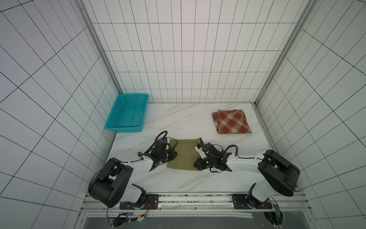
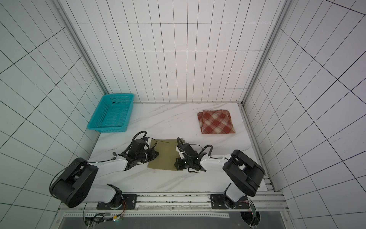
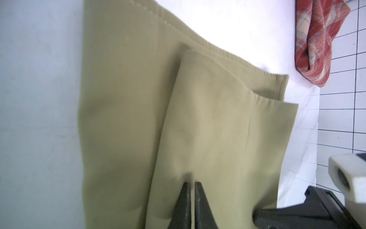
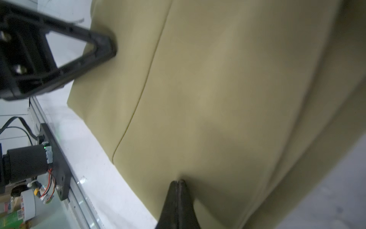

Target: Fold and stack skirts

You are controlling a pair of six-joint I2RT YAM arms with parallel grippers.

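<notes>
The folded olive skirt [image 1: 183, 154] lies flat in the middle front of the table, its sides roughly square to the table edge. At its left side, my left gripper points down on the cloth; its fingers are nearly together, with a thin strip of olive fabric in the gap and a small pucker at the tips. My right gripper rests on the skirt's lower right part, fingers shut against each other, no cloth visible between them. The fabric dents at those tips. A red plaid skirt [image 1: 233, 122] lies folded at the back right.
A teal basket [image 1: 127, 112] stands empty at the back left. Clear table [image 1: 179, 118] stretches between basket and plaid skirt. Tiled walls close off the back and sides, and a metal rail [image 1: 183, 214] runs along the front.
</notes>
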